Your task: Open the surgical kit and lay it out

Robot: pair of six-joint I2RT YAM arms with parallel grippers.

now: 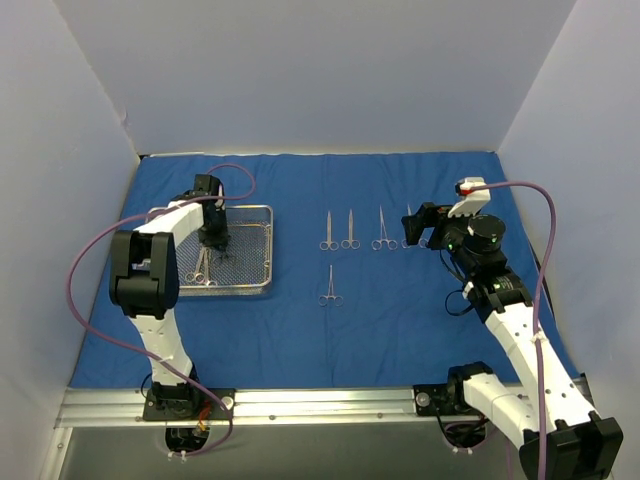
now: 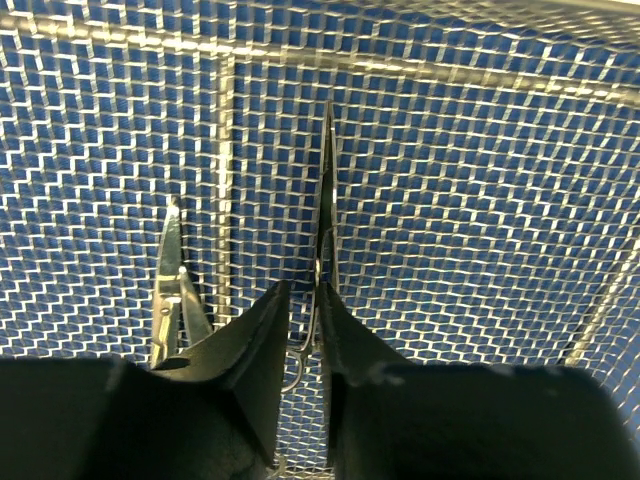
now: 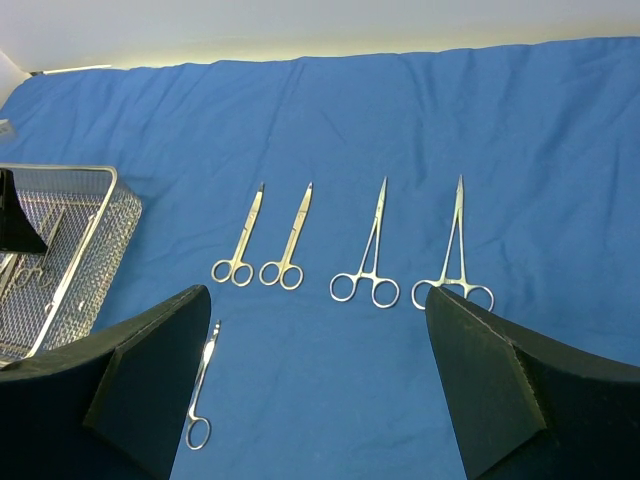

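The wire mesh tray (image 1: 250,288) is at left on the blue cloth, with several instruments inside. My left gripper is down in it, fingertips close together over the lower part of a slender instrument (image 2: 325,180); whether they grip it I cannot tell. A second instrument (image 2: 168,250) lies left of a divider bar. My right gripper hangs open above the cloth, nothing between its fingers. On the cloth stand out two scissors (image 3: 292,240), two longer ring-handled instruments (image 3: 372,250) in the same row, and another (image 1: 330,290) in front.
The cloth (image 1: 390,320) is bare across the front centre and right and along the back. Walls enclose the workspace at back and sides. A purple hose (image 1: 100,340) loops over my left arm.
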